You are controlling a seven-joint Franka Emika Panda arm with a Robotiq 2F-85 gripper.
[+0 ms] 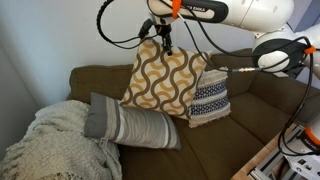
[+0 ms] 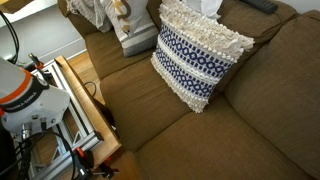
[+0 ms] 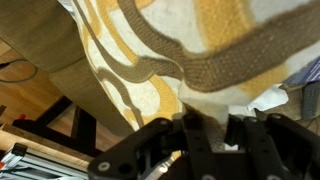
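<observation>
A cushion with a wavy grey, mustard and white pattern (image 1: 165, 80) hangs tilted in front of the sofa back. My gripper (image 1: 164, 44) is shut on its upper edge. In the wrist view the patterned cushion (image 3: 150, 50) fills the upper middle, its fabric bunched between the fingers of my gripper. The fingertips have cloth pinched between them. The cushion's lower edge overlaps the grey cushion (image 1: 140, 125) in exterior view 1; whether they touch I cannot tell.
The brown sofa (image 1: 200, 148) has a clear seat in front. A blue-and-white fringed cushion (image 2: 195, 55) leans against its back. A chunky cream knit throw (image 1: 60, 145) covers the left end. A dark remote (image 2: 262, 5) lies on the backrest. The wooden table edge (image 2: 95, 110) stands in front.
</observation>
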